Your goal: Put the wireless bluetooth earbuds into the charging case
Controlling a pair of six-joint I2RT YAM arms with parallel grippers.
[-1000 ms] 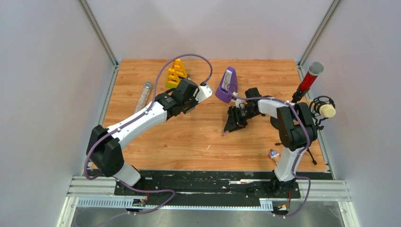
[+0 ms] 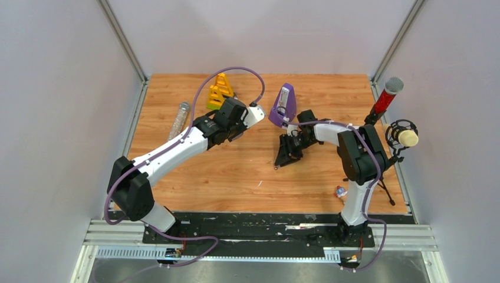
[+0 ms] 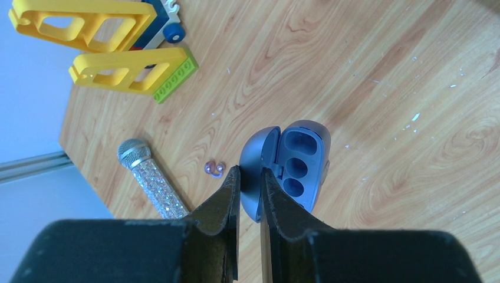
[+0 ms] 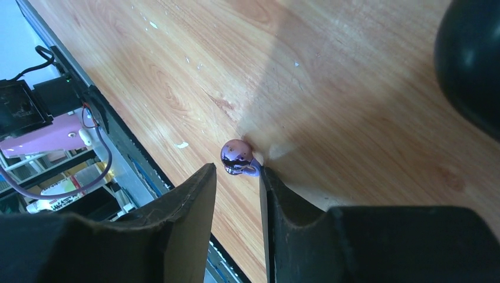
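My left gripper is shut on the lid of the blue charging case (image 3: 301, 162), which hangs open over the table. Its inner side faces the left wrist camera, showing several round hollows that look empty. One purple earbud (image 3: 214, 169) lies on the wood left of the case. Low at the table, my right gripper has its fingertips on either side of another shiny purple earbud (image 4: 237, 157). That earbud's thin band reaches the right-hand finger (image 4: 272, 183) in view; its other end is hidden. Wood shows between the fingers, and a firm hold cannot be made out.
Yellow block frames (image 2: 219, 91) and a glittery microphone (image 2: 179, 121) lie at the left. Behind my right gripper stands a purple metronome-like object (image 2: 284, 106). A small figure (image 2: 341, 193) and a red microphone (image 2: 387, 95) are at the right. The front middle is clear.
My right gripper has shifted slightly left and toward the front, closing in on its earbud, more of which is now covered. The left arm and the charging case have stayed still.
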